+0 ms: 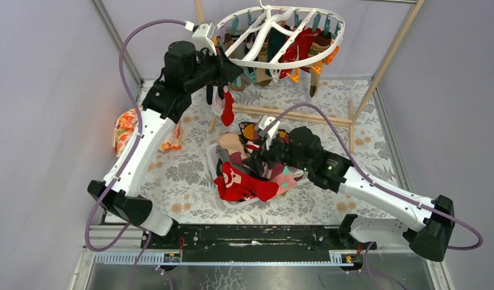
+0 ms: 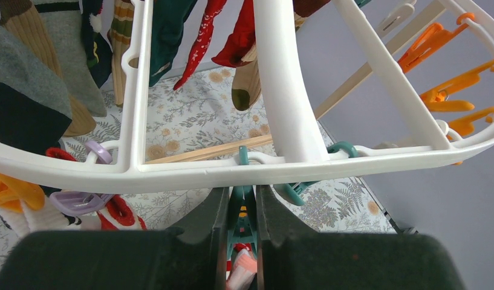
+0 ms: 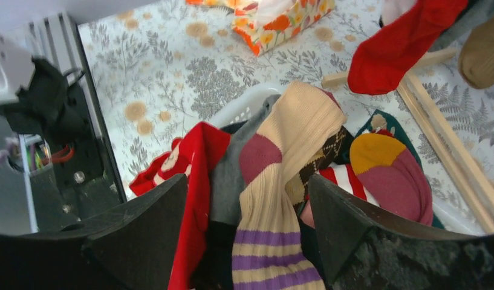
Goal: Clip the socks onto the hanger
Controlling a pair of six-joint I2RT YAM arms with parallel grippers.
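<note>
The white hanger (image 1: 295, 62) carries socks and coloured clips. My left gripper is shut on a teal clip (image 2: 243, 196) at the hanger's rim. My right gripper (image 1: 259, 154) stands open over the basket (image 3: 244, 98) of socks; in the right wrist view its fingers flank a cream sock with purple stripes (image 3: 268, 241). Whether they touch it I cannot tell. A red sock (image 1: 244, 184) lies at the front of the basket.
An orange floral bag (image 1: 124, 130) lies at the left. Wooden bars (image 1: 317, 118) cross behind the basket. Free floor shows right of the basket.
</note>
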